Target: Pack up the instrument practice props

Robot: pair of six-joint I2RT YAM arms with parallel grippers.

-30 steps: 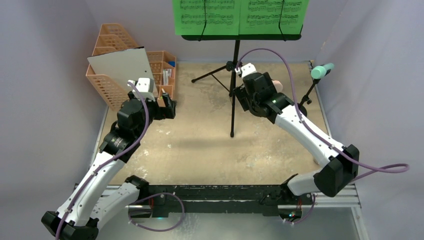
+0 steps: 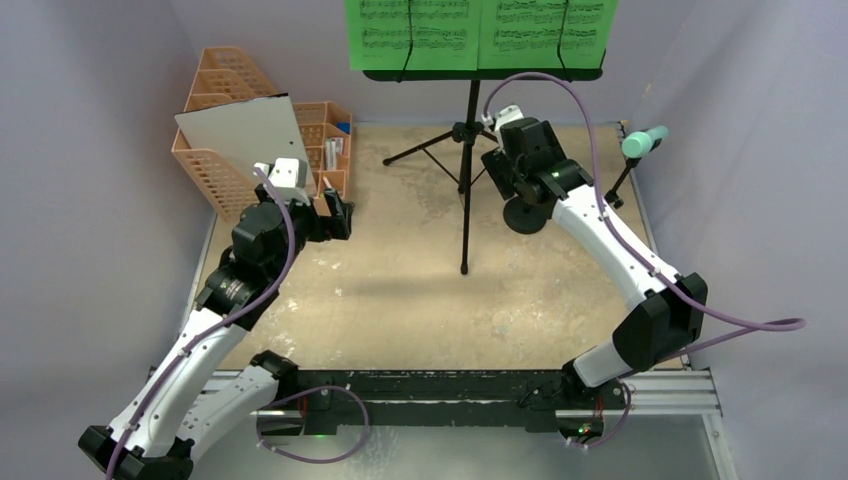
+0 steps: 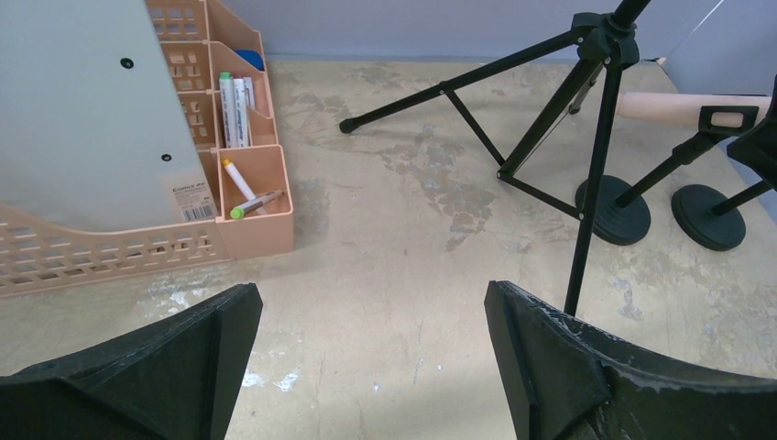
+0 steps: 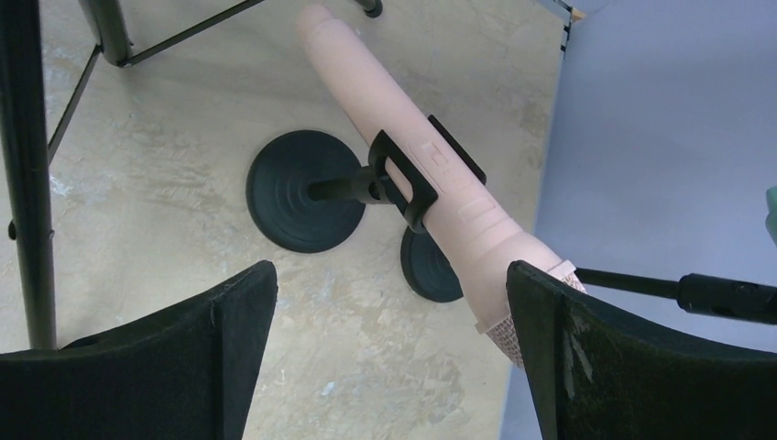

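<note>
A pink microphone (image 4: 417,151) rests in the black clip of a round-based stand (image 4: 305,191), slanting across the right wrist view. My right gripper is open, its right finger overlapping the microphone's mesh end in that view; whether they touch I cannot tell. Nothing is clasped between the pads. A green microphone (image 2: 640,141) sits on a second stand at the far right. Green sheet music (image 2: 413,38) is clipped to the black music stand (image 2: 467,195) at the back. My left gripper stands open and empty over bare floor, right of the peach organizer (image 3: 257,243).
The organizer holds a white folder (image 3: 101,119), upright markers (image 3: 236,110), and two loose pens in the front box, one being a green-tipped marker (image 3: 257,203). The tripod legs spread between both arms. Floor in the middle front is clear.
My right gripper has shifted to the right and farther back, near the pink microphone's stand. The left arm has barely moved. The props stay where they were.
</note>
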